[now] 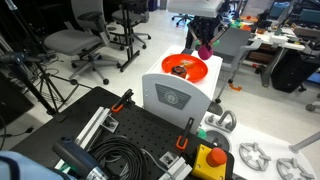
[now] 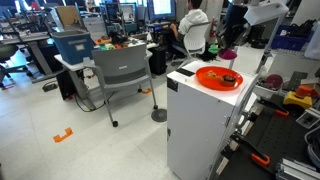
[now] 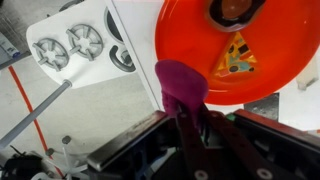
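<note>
A magenta-purple object (image 1: 204, 51), soft-looking in outline, hangs from my gripper (image 1: 207, 42), which is shut on it. Close up in the wrist view, the purple object (image 3: 180, 83) sticks out beyond the dark fingers; what it is exactly cannot be told. Below it is an orange-red plate (image 1: 199, 75) on a white cabinet top. In exterior view 2 the purple object (image 2: 228, 57) is above the plate (image 2: 205, 82), apart from it. On the plate lie a yellow-orange wedge like a pizza slice (image 3: 237, 53) and a dark round piece (image 3: 232, 8).
The white cabinet (image 2: 195, 125) bears the plate close to its edges. Beside it are a toy stove top with burners (image 3: 82, 38) and a faucet (image 1: 228, 117). A grey chair (image 2: 122, 70) stands behind. A yellow box with a red button (image 1: 211, 162) is in front.
</note>
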